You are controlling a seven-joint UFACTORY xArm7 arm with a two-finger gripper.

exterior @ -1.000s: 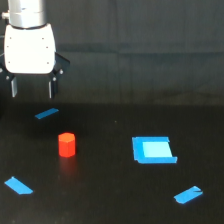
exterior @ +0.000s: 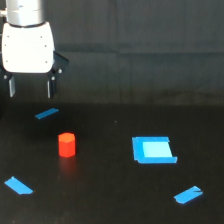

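A small red block (exterior: 67,145) sits alone on the dark table, left of the middle. To its right lies a pale square bordered with blue tape (exterior: 156,149). My gripper (exterior: 31,92) hangs at the upper left, well above the table and apart from the block. Its two dark fingers (exterior: 51,90) are spread wide, and nothing shows between them.
Short blue tape strips lie on the table: one (exterior: 47,113) at the back left, one (exterior: 18,186) at the front left and one (exterior: 188,195) at the front right. A dark curtain (exterior: 140,60) closes off the back. Between block and taped square the surface is bare.
The gripper has shifted very slightly. Block, taped square and tape strips lie where they were.
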